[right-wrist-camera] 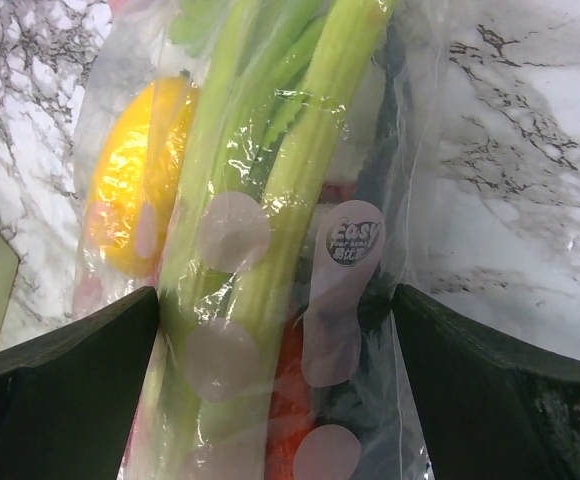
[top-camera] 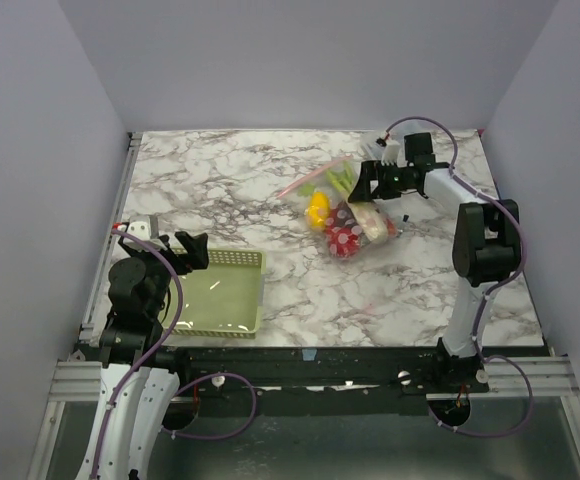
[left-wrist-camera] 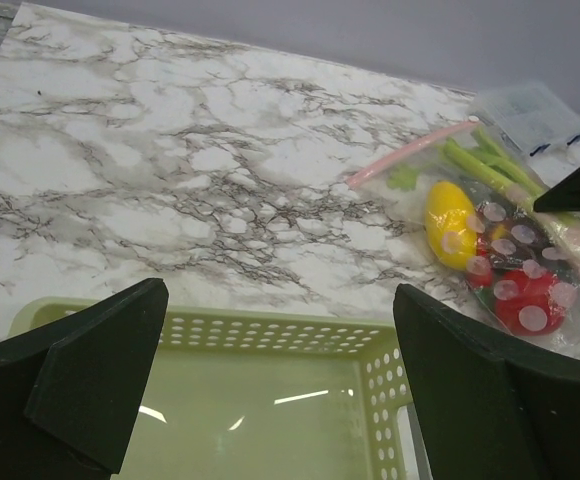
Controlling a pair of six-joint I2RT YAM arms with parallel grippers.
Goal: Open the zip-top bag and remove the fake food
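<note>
A clear zip top bag [top-camera: 340,215] with a pink top edge lies on the marble table, holding celery [right-wrist-camera: 300,180], a yellow item [right-wrist-camera: 140,170] and red items [left-wrist-camera: 525,300]. My right gripper is open over the bag, its fingertips at either side of the celery stalks; whether they touch the plastic is unclear. My left gripper [top-camera: 180,250] stands open above the green basket, nothing between its fingers.
The green basket [top-camera: 250,260] sits at the front left. A clear plastic container [left-wrist-camera: 525,110] lies behind the bag at the back right. The middle and back left of the table are clear.
</note>
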